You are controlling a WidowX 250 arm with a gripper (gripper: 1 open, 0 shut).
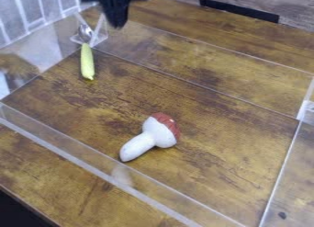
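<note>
A pale yellow, elongated object point(87, 62) lies on the wooden floor of the clear-walled enclosure at the upper left, near its wall. My dark gripper point(114, 14) is above and a little right of it at the top edge, blurred and partly out of frame, apart from the object. Its fingers are too blurred to read. A white toy mushroom with a red cap point(161, 130) lies on its side in the lower middle.
Clear plastic walls point(123, 181) border the wooden area. The right of the floor is free. A dark slot point(240, 15) is at the back right.
</note>
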